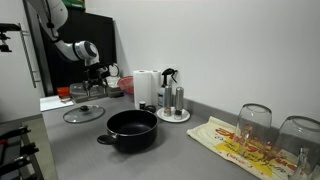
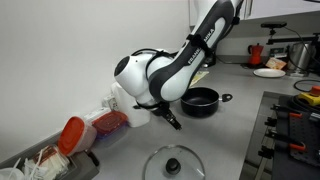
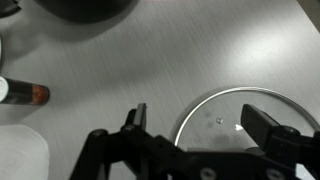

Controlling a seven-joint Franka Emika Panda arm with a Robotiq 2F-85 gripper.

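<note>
A glass lid with a dark knob lies flat on the grey table, its metal rim curving through the lower right of the wrist view. Beyond it stands a black pot, uncovered, with only its edge showing at the top of the wrist view. My gripper is open, pointing down above the table, its fingers apart and nothing held between them. In exterior view 2 the gripper appears between lid and pot. The lid's knob is largely hidden by the gripper in the wrist view.
Paper towel rolls, a spray bottle and shakers line the wall behind the pot. Red-lidded tubs sit by the wall beside the paper towels. Upturned glasses rest on a cloth at right. Table front is clear.
</note>
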